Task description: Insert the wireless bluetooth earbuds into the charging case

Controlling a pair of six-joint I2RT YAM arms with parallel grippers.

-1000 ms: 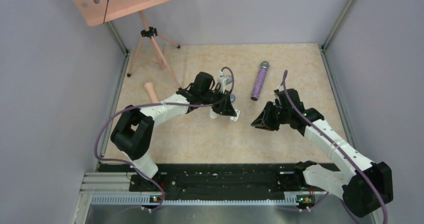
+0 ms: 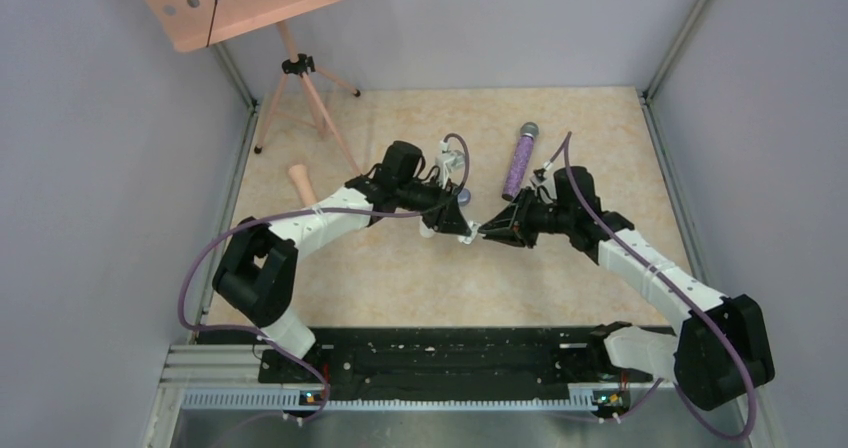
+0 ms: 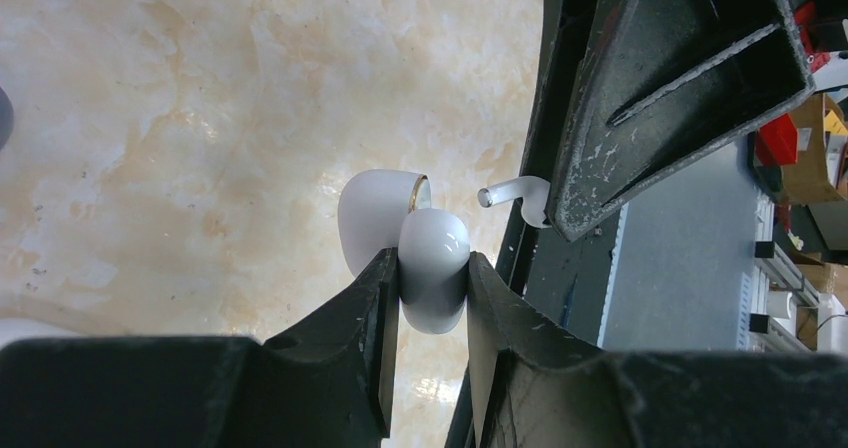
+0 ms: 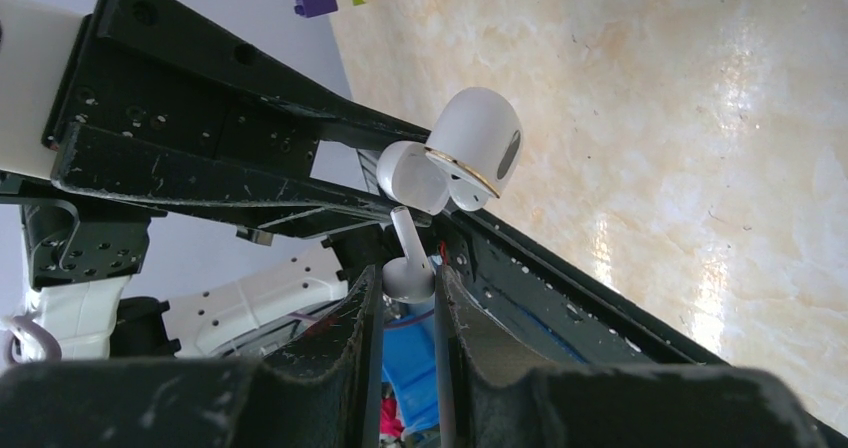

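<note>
The white charging case [image 3: 434,268] is pinched in my left gripper, its lid flipped open with a gold hinge line showing. In the right wrist view the open case [image 4: 482,136] hangs above the table, its hollow partly visible. A white earbud [image 4: 408,276] is gripped by its rounded head in my right gripper, stem pointing up towards the case. The left wrist view shows that earbud [image 3: 518,192] just right of the case, with a gap between. From above, both grippers meet near mid-table. Whether another bud sits inside the case, I cannot tell.
A purple microphone [image 2: 520,160] lies behind the right gripper. Close by the left gripper are a white object [image 2: 427,227] and a small purple round item [image 2: 464,197]. A pink stand [image 2: 312,93] occupies the back left. The front of the table is clear.
My right gripper has come leftward and slightly away from the table's front edge, closing the gap to the case. The left gripper has barely shifted.
</note>
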